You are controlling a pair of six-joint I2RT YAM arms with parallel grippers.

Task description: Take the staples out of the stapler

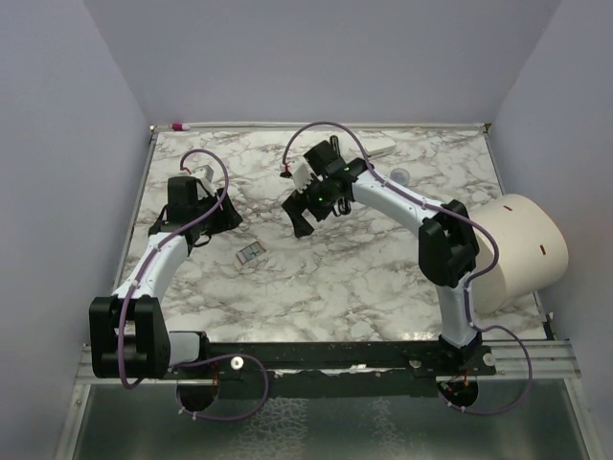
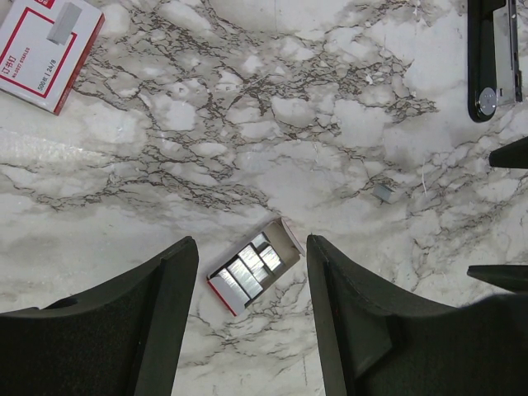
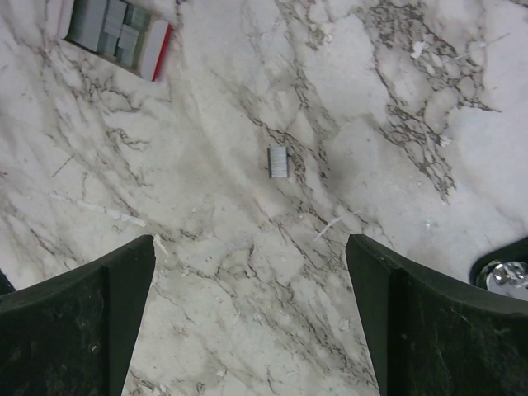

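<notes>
A black stapler (image 2: 487,58) lies at the top right of the left wrist view and at the lower right edge (image 3: 503,276) of the right wrist view. A staple box (image 2: 252,268) with strips inside lies on the marble. A small loose staple piece (image 3: 278,162) sits between my right gripper's fingers as seen from above, on the table below. My right gripper is open, holding nothing. My left gripper hangs over the staple box, fingers apart, with nothing visibly held.
A white-and-red carton (image 2: 37,49) lies at upper left. A large pale cylinder (image 1: 522,254) occupies the right of the table. The front middle of the table (image 1: 335,297) is clear.
</notes>
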